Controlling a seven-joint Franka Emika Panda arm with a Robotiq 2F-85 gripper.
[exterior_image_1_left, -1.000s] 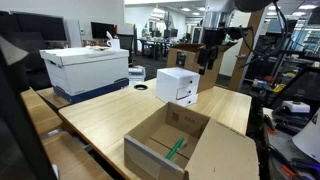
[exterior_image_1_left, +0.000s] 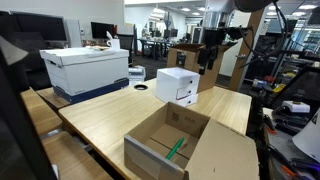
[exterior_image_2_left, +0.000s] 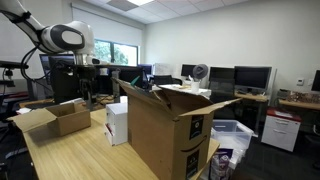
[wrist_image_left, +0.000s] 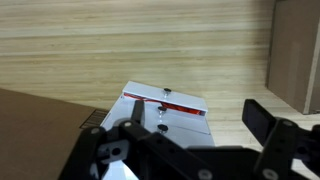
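Observation:
Over the table (exterior_image_1_left: 110, 119) hangs my gripper (exterior_image_1_left: 204, 68), well above the surface. In the wrist view its two black fingers (wrist_image_left: 117, 141) stand wide apart, one low on the left and one low on the right. Nothing is held between them. Below the gap shows a white box (wrist_image_left: 190, 133) with a red slot and small dark knobs on its top. The same white box (exterior_image_1_left: 177, 87) stands on the table in exterior view 1. Nearer that camera is an open cardboard box (exterior_image_1_left: 150, 140) with a green object (exterior_image_1_left: 175, 149) inside.
A tall cardboard box (exterior_image_2_left: 165, 140) stands at the table's other end. A white storage box with a blue base (exterior_image_1_left: 86, 69) sits at the back left. Bare table lies between the boxes.

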